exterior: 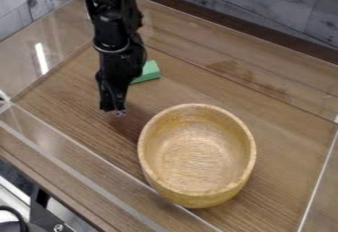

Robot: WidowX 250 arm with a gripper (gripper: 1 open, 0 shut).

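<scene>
The black arm comes down from the top left, and its gripper (111, 106) hangs low over the wooden table, shut, with nothing visible between its fingers. Behind it, to the right, a green block (146, 71) lies on the table, partly hidden by the arm. A large tan oval bowl (197, 157) stands in front, right of the gripper.
The wooden table (258, 68) is otherwise clear across the right and back. A dark rim with a wall behind runs along the back right. Cables lie at the lower left edge.
</scene>
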